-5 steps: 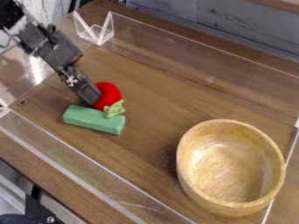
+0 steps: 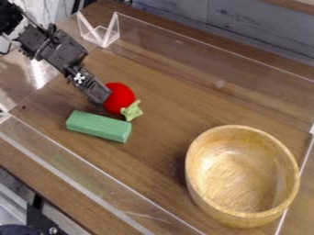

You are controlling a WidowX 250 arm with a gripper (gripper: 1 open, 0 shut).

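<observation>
A red strawberry-like toy (image 2: 119, 97) with a pale green leafy top lies on the wooden floor of the bin, just behind a green block (image 2: 98, 126). My gripper (image 2: 95, 92) reaches down from the upper left, its tip right at the left side of the red toy. Whether its fingers are open or closed on the toy cannot be made out. A large wooden bowl (image 2: 241, 173) stands at the right front.
Clear plastic walls border the wooden floor (image 2: 203, 83). A small clear holder (image 2: 99, 29) sits at the back left. The middle and back right of the floor are free.
The gripper now sits a little further right than about a second ago. The block and bowl have stayed put.
</observation>
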